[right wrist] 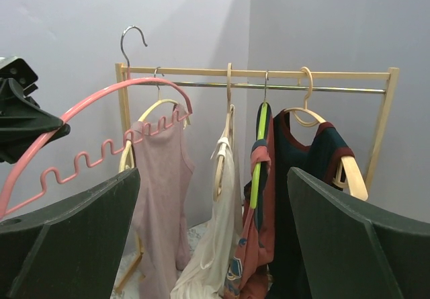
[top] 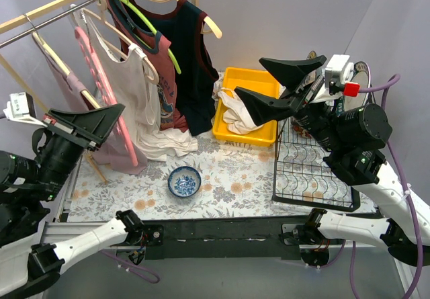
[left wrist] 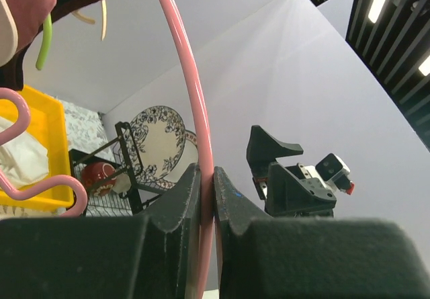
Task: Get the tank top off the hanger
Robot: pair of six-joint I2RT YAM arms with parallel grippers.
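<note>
The pink hanger (top: pixel 101 70) bears no garment, and my left gripper (top: pixel 121 108) is shut on its side. In the left wrist view the pink bar (left wrist: pixel 199 111) runs straight between the closed fingertips. Its metal hook (right wrist: pixel 132 35) shows by the rail in the right wrist view; whether it rests on the rail I cannot tell. A white cloth (top: pixel 239 113), perhaps a top, lies crumpled in the yellow tray (top: pixel 220 125). On other hangers hang a mauve tank top (right wrist: pixel 164 178) and a white one (right wrist: pixel 225 225). My right gripper (top: pixel 249 75) stands open above the tray, empty.
A red-and-navy top (top: pixel 161 67) and a dark vest (top: pixel 191 64) also hang from the rail (top: pixel 67 10). On the table are a blue-patterned bowl (top: pixel 184 181) and, at the right, a black wire rack (top: pixel 316 205). Clear table surrounds the bowl.
</note>
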